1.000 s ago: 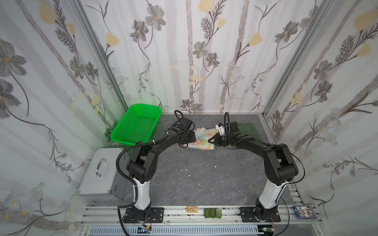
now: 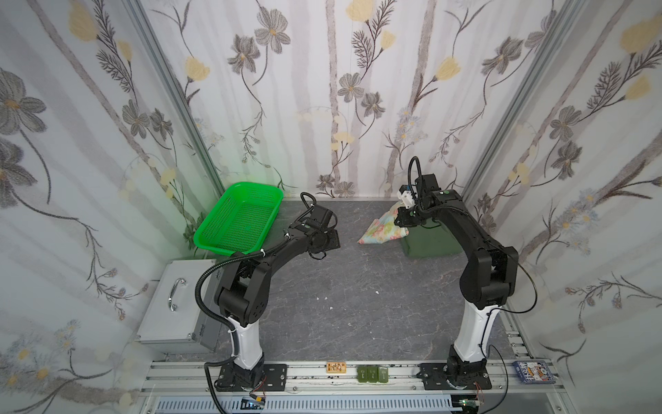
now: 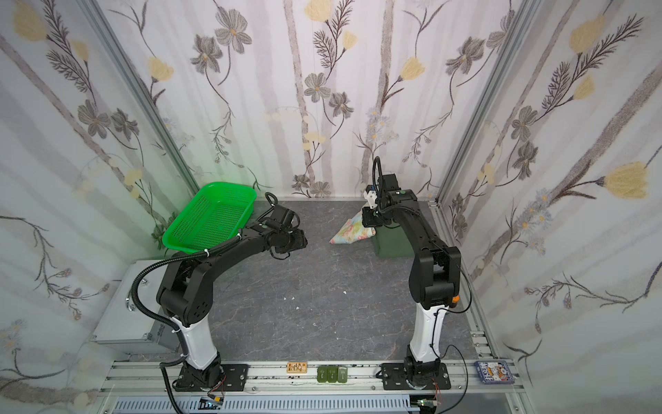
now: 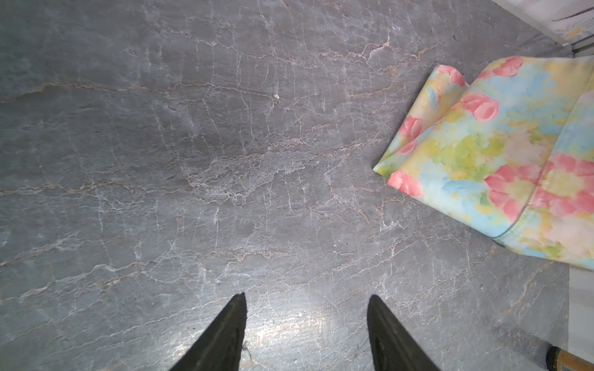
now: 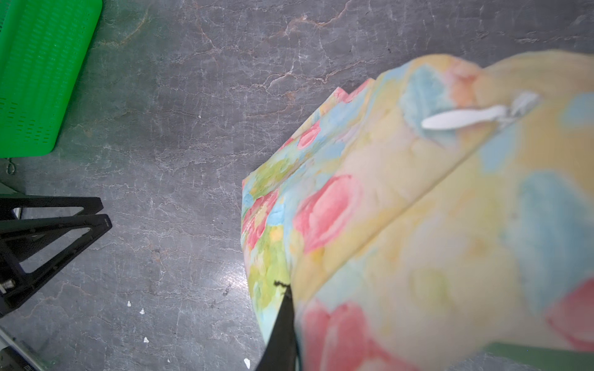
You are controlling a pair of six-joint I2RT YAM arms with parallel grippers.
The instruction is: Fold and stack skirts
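Observation:
A floral skirt [image 2: 379, 231] [image 4: 482, 154] [image 5: 396, 204] in pastel colours hangs folded from my right gripper [image 2: 403, 219], which is raised at the right, over a dark green item [image 2: 433, 243] on the table. The right gripper is shut on the cloth; in the right wrist view the fabric fills much of the picture and partly hides the fingertips. My left gripper stands open over bare table in the middle-left, apart from the skirt, with nothing between its fingers.
A green plastic basket [image 2: 213, 240] stands at the back left, with a grey metal box [image 2: 165, 324] in front of it. The middle and front of the grey table [image 2: 365, 303] are clear apart from small white scraps.
My right gripper has risen and moved back and to the right, drawing the skirt away from the middle of the table. The left gripper has moved slightly left and no longer touches the skirt.

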